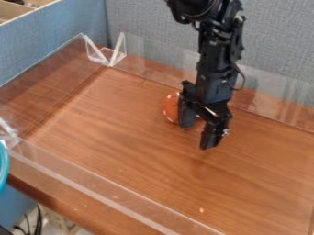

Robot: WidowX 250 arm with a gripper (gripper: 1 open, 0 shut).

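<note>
My black gripper (196,130) is open and hangs over the middle-right of the wooden table, pointing down. An orange object (172,108) rests on the table behind the near left finger, partly hidden by it. Whether the fingers touch it is unclear.
A wooden table (135,174) with clear low side panels has free room at the front and left. A clear acrylic bracket (106,57) stands at the back left corner. A cyan rim (4,167) shows at the left edge, outside the panel.
</note>
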